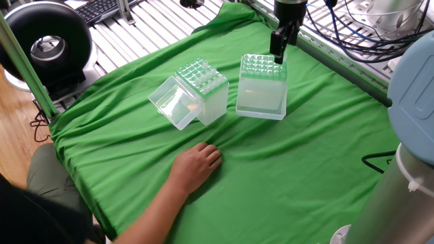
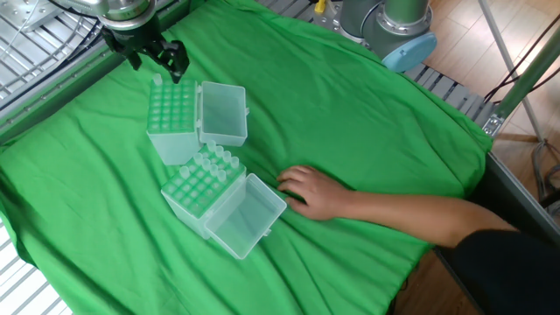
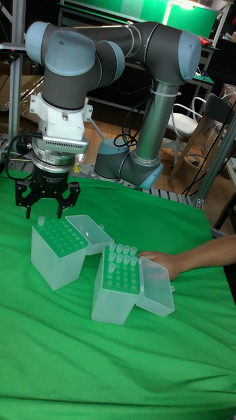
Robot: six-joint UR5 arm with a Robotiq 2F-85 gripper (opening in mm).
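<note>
My black gripper (image 3: 44, 212) points down, fingers spread open, over the corner of one clear box (image 3: 57, 266) with a green grid top. A single clear tube (image 3: 41, 220) stands up from that corner, roughly between and just below the fingertips; contact cannot be made out. In exterior view 2 the same tube (image 2: 158, 80) shows beneath the open gripper (image 2: 157, 73). Beside it stands a second clear box (image 3: 114, 305), its green grid holding several clear tubes (image 3: 122, 253) grouped at one end. Both boxes have hinged lids folded open.
A person's hand (image 2: 313, 192) rests on the green cloth (image 2: 367, 131) close to the boxes. The lids (image 2: 223, 114) stick out from the boxes' sides. Bare cloth lies in front of the boxes and to their right in exterior view 1.
</note>
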